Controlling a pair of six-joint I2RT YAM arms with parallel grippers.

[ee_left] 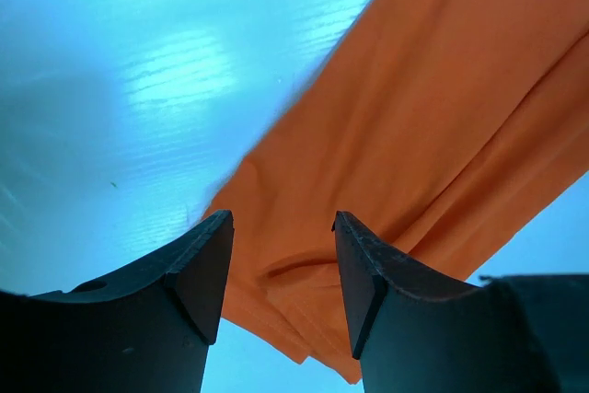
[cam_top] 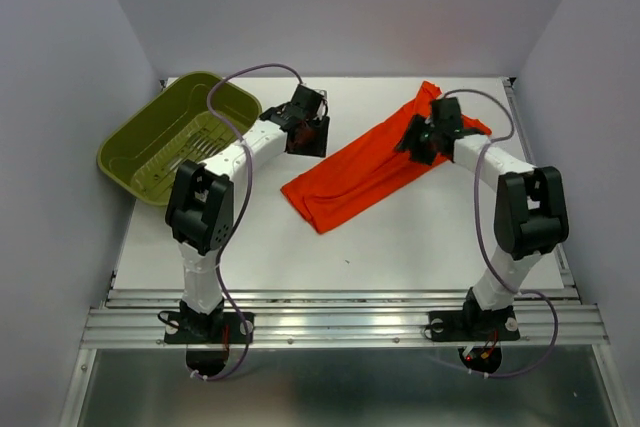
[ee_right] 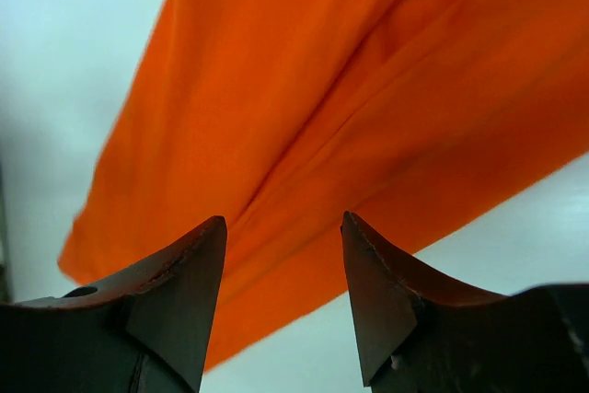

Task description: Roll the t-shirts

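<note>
An orange-red t-shirt, folded into a long strip, lies slanting across the table from the lower left end to the upper right. My left gripper stands open over the strip's lower left end, its fingers apart with nothing held. Over the upper right half of the cloth hangs my right gripper, blurred in the top view. Its fingers are spread, and the shirt lies flat below them. A fold line runs along the strip in both wrist views.
A green basket, which looks empty, stands at the table's left edge. The white table is clear in front of the shirt. Grey walls close off both sides and the back.
</note>
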